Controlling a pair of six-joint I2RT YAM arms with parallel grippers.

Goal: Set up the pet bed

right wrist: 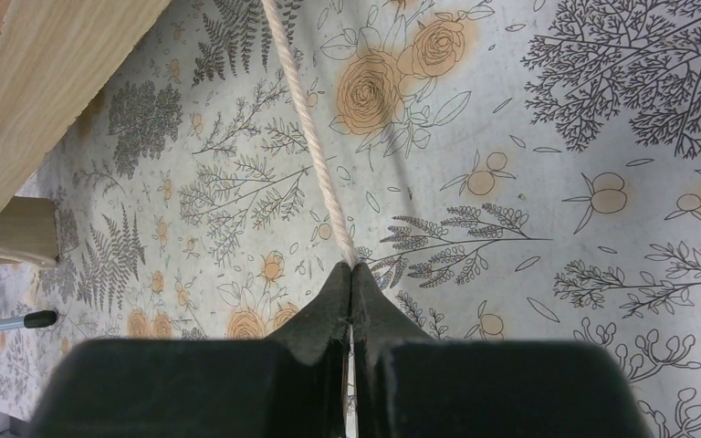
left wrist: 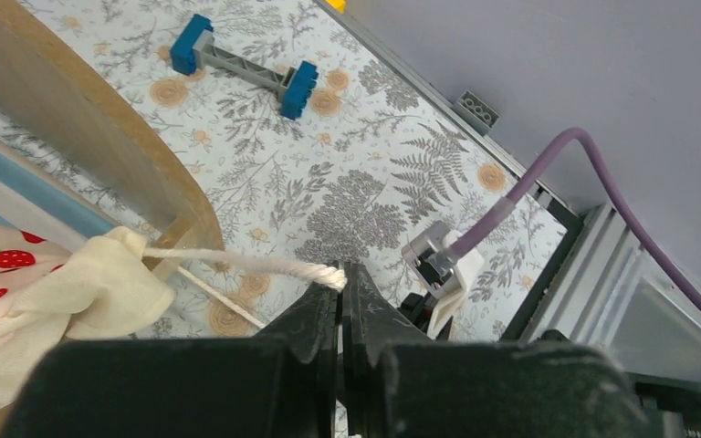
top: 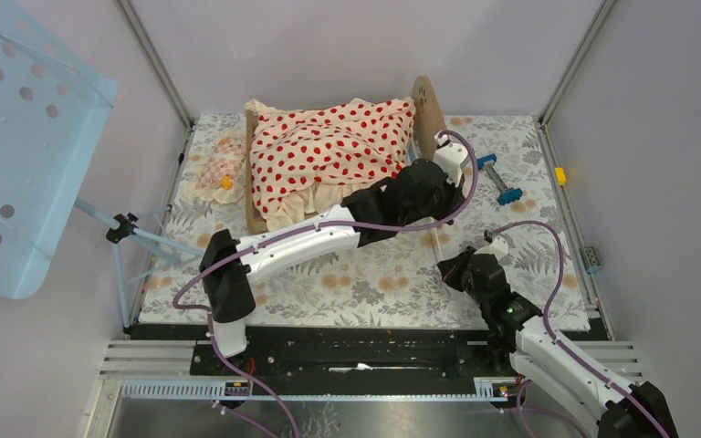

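The wooden pet bed (top: pixel 431 100) holds a strawberry-print cushion (top: pixel 329 146) with a cream ruffle (left wrist: pixel 100 292). My left gripper is at the bed's right front corner, by the end board (left wrist: pixel 100 119), shut on a white rope (left wrist: pixel 265 265) whose end shows at its fingertips. Lower right in the top view, my right gripper is just off the bed over the table, shut on the rope (right wrist: pixel 315 146), which runs taut away from its fingertips.
A blue-ended dumbbell-like piece (top: pixel 499 178) lies right of the bed. A small frilled cushion (top: pixel 217 169) lies left of it. A light-blue perforated panel (top: pixel 27 137) stands at far left. The front table (top: pixel 356 301) has bare space.
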